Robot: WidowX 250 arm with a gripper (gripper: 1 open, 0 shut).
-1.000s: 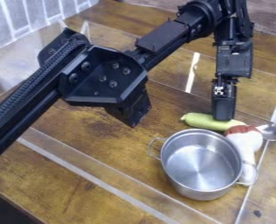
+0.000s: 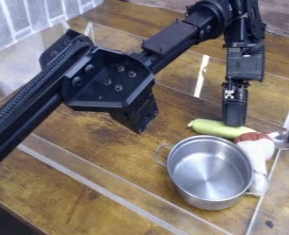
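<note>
My black gripper point(image 2: 235, 103) points down at the upper right, above a pale green vegetable point(image 2: 214, 127) lying behind a steel pot point(image 2: 205, 173). Whether its fingers are apart is hard to make out. A white object with a red-brown top point(image 2: 256, 156) lies against the pot's right side, and a metal spoon point(image 2: 285, 140) rests at the right, its handle partly hidden.
The wooden table point(image 2: 92, 174) is clear left of the pot and at the front left. Clear strips run across it. A white brick wall point(image 2: 18, 23) stands at the back left.
</note>
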